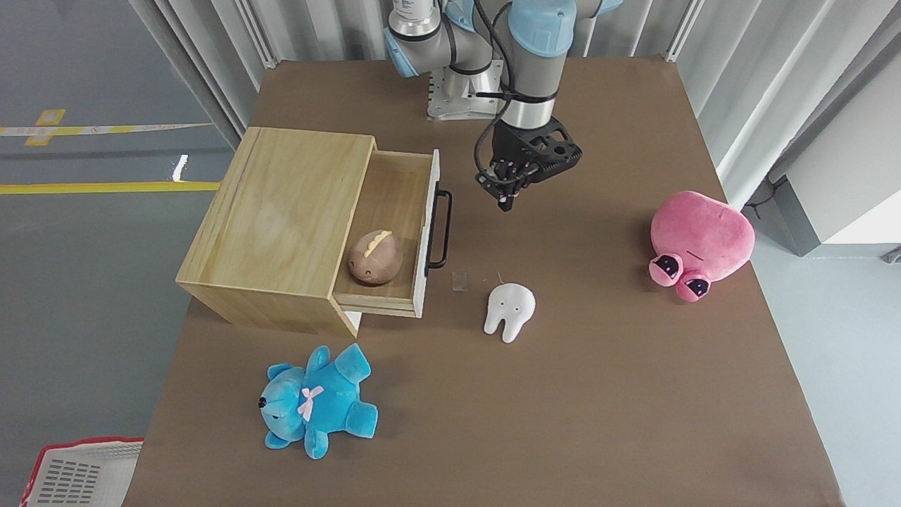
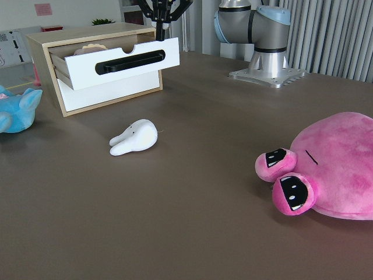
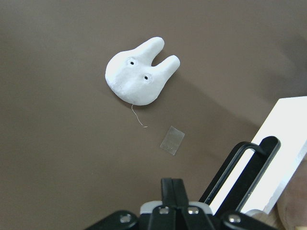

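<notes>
A small white tooth-shaped plush (image 1: 508, 305) lies on the brown table right of the open drawer; the wrist view shows it (image 3: 136, 76) with dotted eyes and a loose thread. My gripper (image 1: 505, 198) hangs above the table by the drawer handle (image 1: 443, 228), apart from the white plush; in the left view it is at the drawer's top. Its fingers are shut. A brown round plush (image 1: 376, 258) sits inside the drawer of the wooden cabinet (image 1: 270, 203).
A blue bear (image 1: 338, 401) lies at the front left. A pink plush (image 1: 701, 232) sits at the right. My own arm (image 1: 448, 105) stands at the back. The front middle of the table is clear.
</notes>
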